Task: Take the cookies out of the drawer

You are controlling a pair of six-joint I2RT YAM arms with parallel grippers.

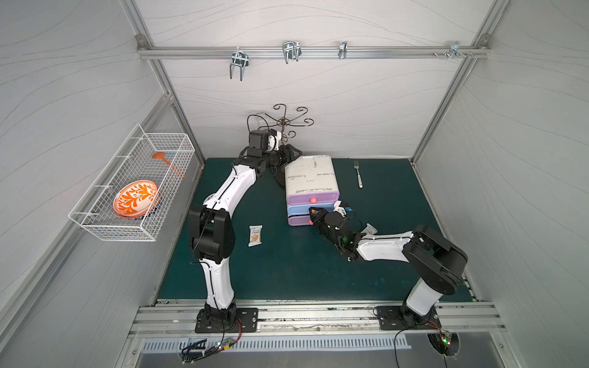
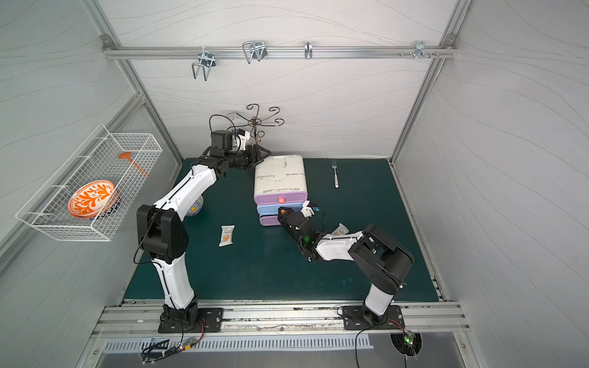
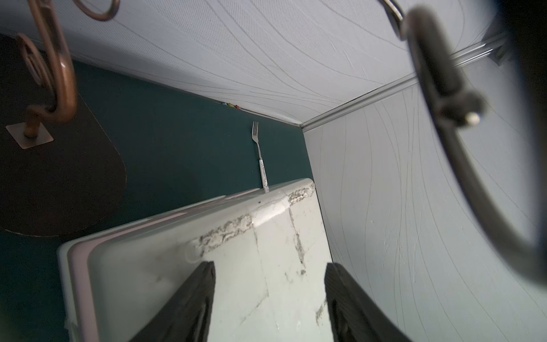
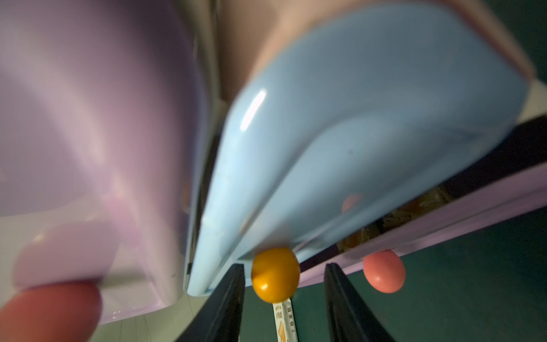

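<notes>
A small chest of drawers [image 1: 311, 174] stands at the back middle, with a purple top drawer [image 1: 309, 199], a blue middle drawer [image 4: 342, 136] and a purple bottom drawer [image 4: 478, 208]. The bottom drawer is slightly pulled out; dim packets [image 4: 418, 206] show in its gap. In the right wrist view my right gripper is open, its fingers on either side of the blue drawer's orange knob [image 4: 275, 273], with gaps beside it. Open and empty, my left gripper is at the chest's left back edge, over its white top. One wrapped cookie [image 1: 255, 235] lies on the table.
Another wrapped packet [image 1: 369, 229] lies partly behind the right arm. A metal scroll stand [image 1: 282, 122] rises close to the left gripper. A fork [image 1: 358, 174] lies right of the chest. The wire basket [image 1: 92, 214] hangs at the left. The front middle of the table is clear.
</notes>
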